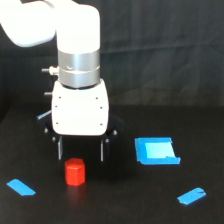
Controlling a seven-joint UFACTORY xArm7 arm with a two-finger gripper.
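A small red block rests on the black table at the lower left of the camera view. Over it, or just behind it, my gripper points down. Its thin dark fingers stand wide apart, one on each side of the block's top as seen from here. Nothing is held between them. How far the fingertips are from the block in depth is hard to judge.
A blue square frame with a pale middle lies to the right. One blue strip is at the lower left, another blue piece at the lower right. A further blue bit shows behind the gripper. Front middle is clear.
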